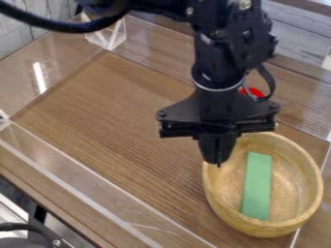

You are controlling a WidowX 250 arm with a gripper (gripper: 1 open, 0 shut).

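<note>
The black gripper [218, 153] points down at the upper-left rim of a round wooden bowl [223, 211], its fingertips close together; no object shows between them. Inside the bowl lies a green rectangular block [256, 186]. Behind the arm a small red object [253, 93] is partly hidden.
The wooden table [97, 126] is largely clear on the left and centre. A clear plastic piece [106, 31] stands at the back left. Black cables lie at the bottom-left edge, off the tabletop.
</note>
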